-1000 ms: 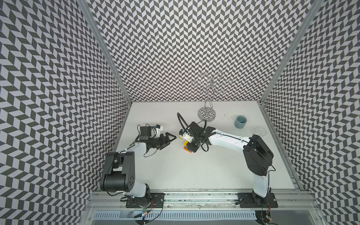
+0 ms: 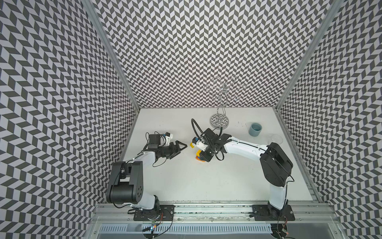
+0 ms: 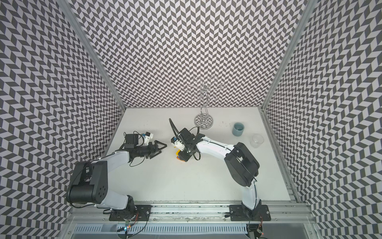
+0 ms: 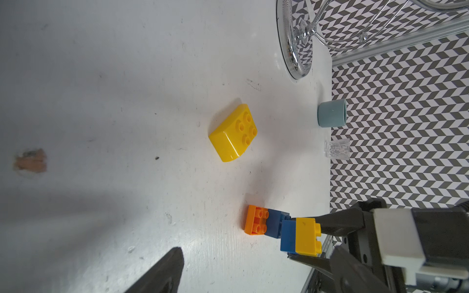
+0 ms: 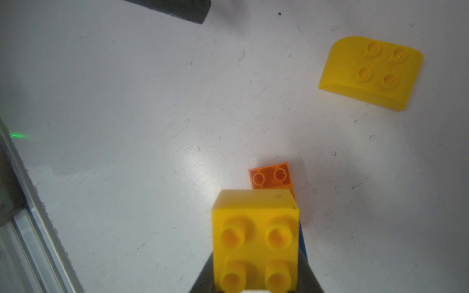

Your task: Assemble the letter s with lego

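My right gripper is shut on a block of a blue brick (image 4: 288, 236) with a yellow brick (image 4: 306, 237) joined to it. In the right wrist view that yellow brick's studs face the camera. An orange brick (image 4: 255, 219) lies on the table, partly hidden behind the held block. Apart from them lies a loose yellow brick with one curved side (image 5: 371, 73), studs up. My left gripper (image 2: 179, 150) stands open and empty to the left.
A chrome stand (image 2: 219, 120) rises at the back of the table. A blue-grey cup (image 2: 255, 129) and a clear cup (image 3: 257, 140) are at the right. The front middle of the table (image 2: 199, 183) is clear.
My right gripper has shifted slightly to the right, uncovering more of the loose yellow brick. The left arm has stayed still.
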